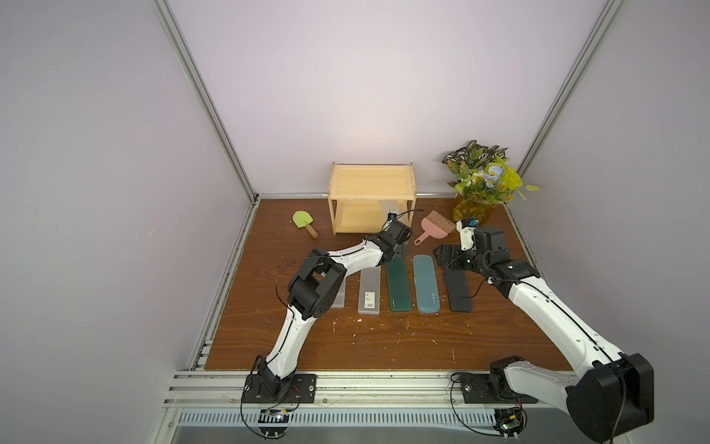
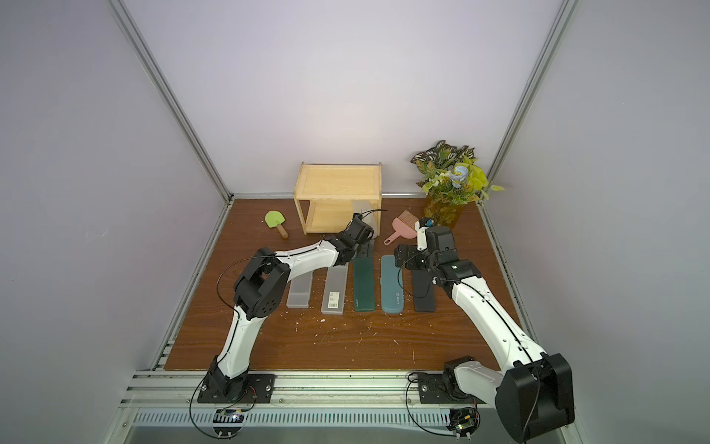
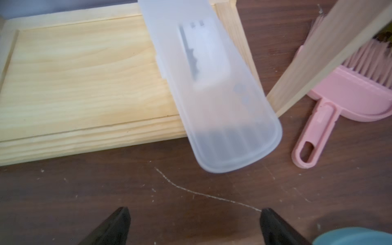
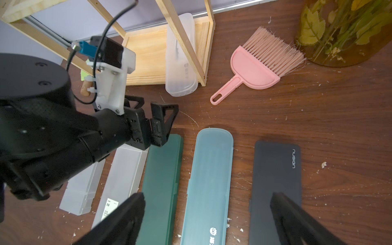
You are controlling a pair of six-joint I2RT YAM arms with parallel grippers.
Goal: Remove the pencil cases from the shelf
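Note:
A translucent white pencil case (image 3: 220, 102) lies on the lower board of the wooden shelf (image 3: 81, 77), at its right side. Its rounded near end sticks out past the shelf's front edge, beside the right front post. My left gripper is in front of that end, open, with a gap of bare table between its fingers and the case. Over the table's right side, my right gripper is open and holds nothing. Below it are a light blue case (image 4: 210, 175) and a black case (image 4: 275, 179).
A dark green case (image 2: 364, 285) and two grey cases, one being a labelled grey case (image 2: 334, 285), lie in the same row. A pink dustpan brush (image 4: 255, 67) and a flower vase (image 1: 469, 211) stand right of the shelf; a green scoop (image 1: 301, 218) is left. The front table strip is clear.

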